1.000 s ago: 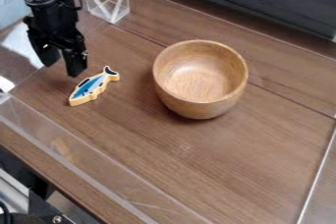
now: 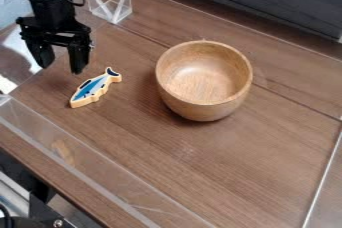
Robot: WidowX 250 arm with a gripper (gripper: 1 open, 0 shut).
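Note:
My black gripper (image 2: 56, 56) hangs at the upper left with its fingers apart and nothing between them. Just right of and below it, a small fish toy (image 2: 94, 87) with blue and white markings and pale wooden edges lies flat on the wooden table. To the right of the fish stands a round, empty wooden bowl (image 2: 203, 104).
A clear bracket (image 2: 111, 7) stands at the upper left behind the arm. The wooden table (image 2: 241, 167) is bare across the right and front. Clear edging runs along its left side, with a dark gap beyond at the lower left.
My gripper has turned slightly, still just above and left of the fish. The fish and the bowl look unmoved.

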